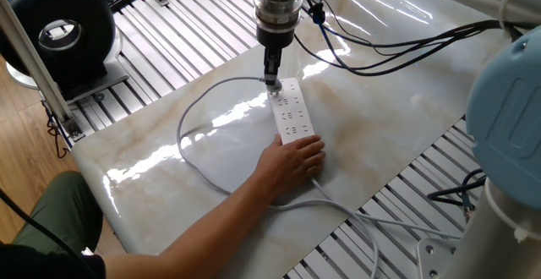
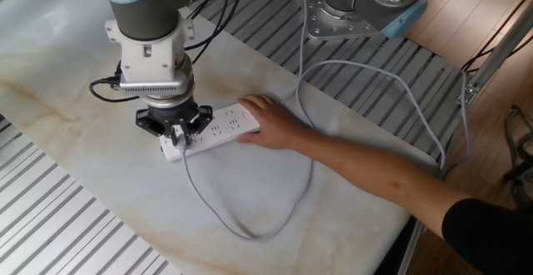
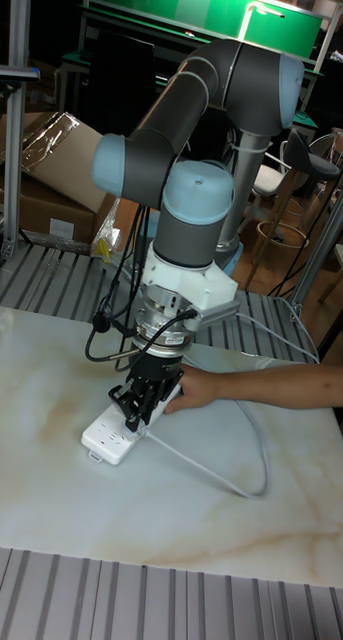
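A white power strip (image 1: 292, 114) lies on the marbled board, its rows of sockets facing up. My gripper (image 2: 176, 135) points down over the end of the strip away from the person's hand. Between its fingers is a grey plug (image 2: 181, 142), and the fingers are shut on it. The plug's grey cable (image 2: 200, 193) loops out over the board. In exterior view 1 the plug sits right at the strip's end sockets; whether its pins are in a socket cannot be made out. The gripper (image 3: 140, 414) partly covers the strip (image 3: 106, 437) in exterior view 3.
A person's hand (image 1: 292, 159) rests on the near end of the strip, the forearm crossing the board (image 1: 372, 127). Black cables (image 1: 406, 49) hang beside my wrist. Bare board lies to both sides of the strip, with slatted metal table (image 2: 50, 217) beyond it.
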